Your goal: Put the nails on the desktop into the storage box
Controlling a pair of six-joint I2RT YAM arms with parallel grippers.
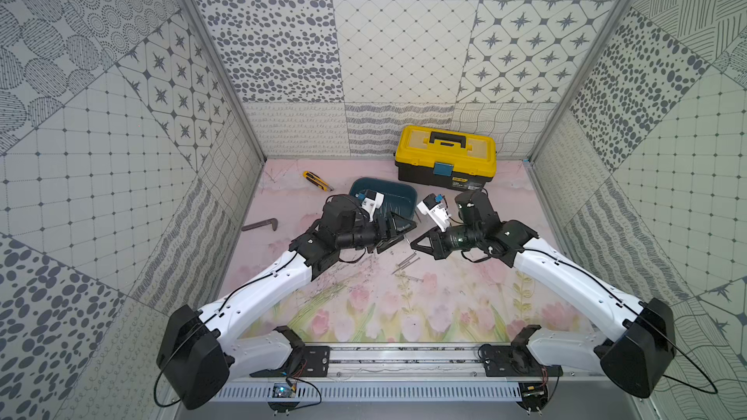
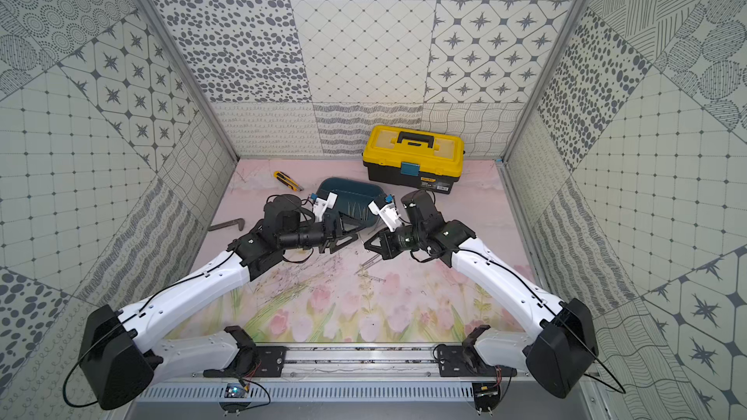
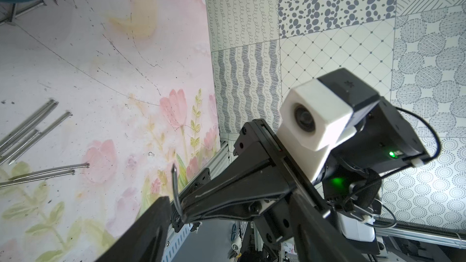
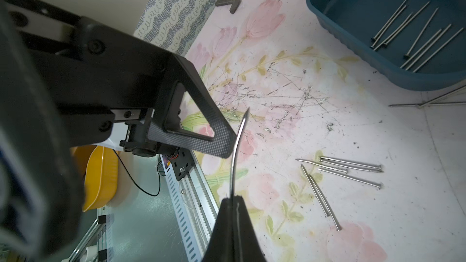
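Observation:
My right gripper is shut on a thin nail (image 4: 235, 157), which sticks out past its fingertips. My left gripper (image 1: 402, 232) faces it from the left, part open, with nothing gripped. One of its fingers (image 4: 220, 138) is close beside the nail in the right wrist view; whether they touch I cannot tell. The left wrist view has the same nail (image 3: 175, 189) at the gap between the left fingers. Below, several nails (image 4: 352, 165) lie on the tabletop. The dark blue open storage box (image 4: 352, 51) behind them holds several nails (image 4: 410, 29).
More nails (image 4: 432, 102) lie by the right side of the blue box. A yellow and black toolbox (image 1: 445, 157) stands at the back. A yellow cutter (image 1: 315, 179) and a hex key (image 1: 260, 224) lie at the left. The front tabletop is largely clear.

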